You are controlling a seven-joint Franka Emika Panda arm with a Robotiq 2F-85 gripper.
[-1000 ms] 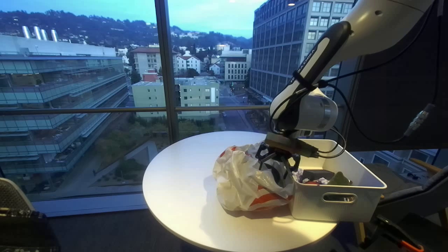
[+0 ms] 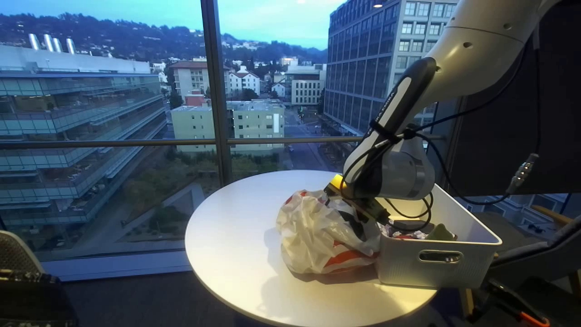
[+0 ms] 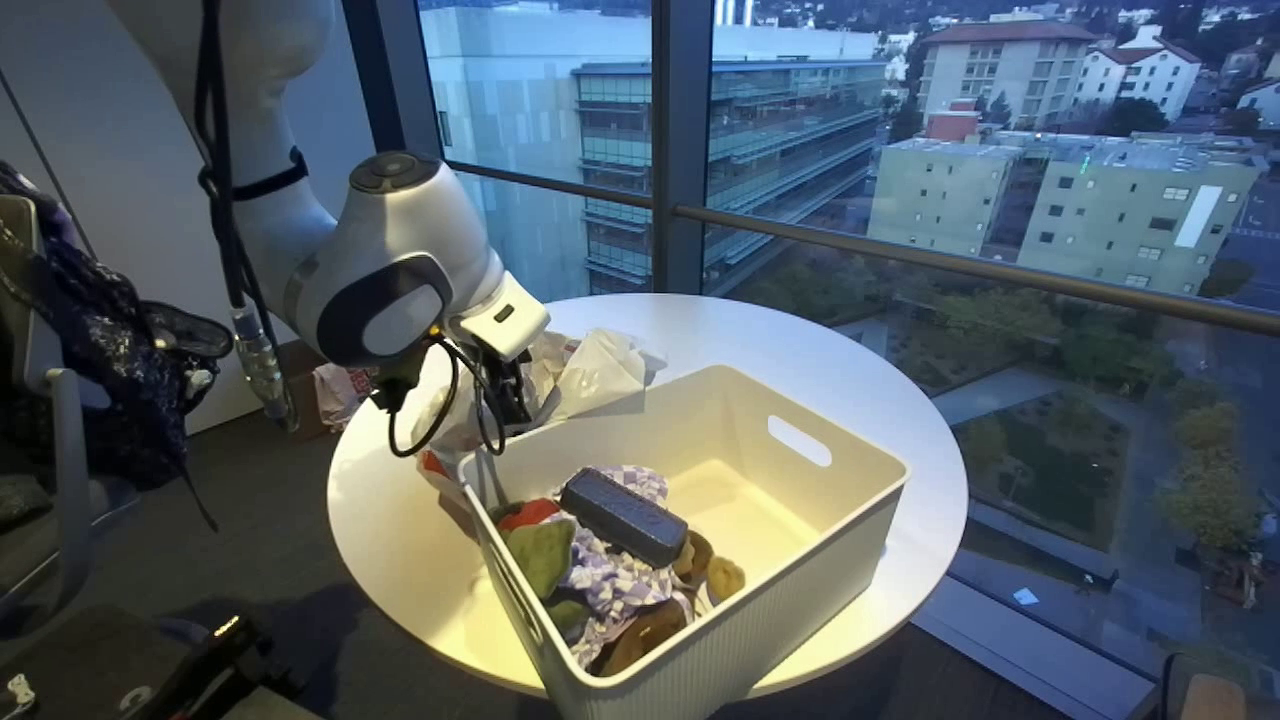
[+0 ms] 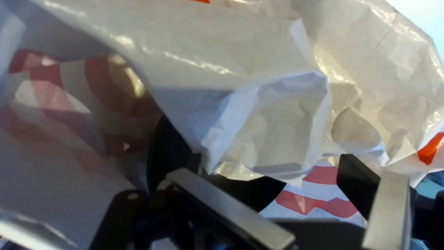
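A crumpled white plastic bag with red-orange markings (image 2: pixel 310 234) lies on the round table, against the left side of the bin. My gripper is open and reaches down into the bag's mouth, with its fingers spread apart. Inside the bag, a dark, round-edged object (image 4: pixel 256 192) lies below and between the fingers, partly covered by a fold of white plastic. Whether the fingertips touch it, I cannot tell. Exterior view 2 shows the bag (image 3: pixel 600 370) mostly behind the bin and the wrist.
The white bin (image 3: pixel 828 528) beside the bag holds a dark oblong case (image 3: pixel 624 516), a checkered cloth (image 3: pixel 612 588) and a green item (image 3: pixel 540 552). Its far end is empty. Bare white tabletop (image 2: pixel 234 229) extends left of the bag.
My arm has come lower and slightly left, and the wrist has tilted and turned. The fingers, visible above the bag before, are now largely out of sight in exterior view 1.
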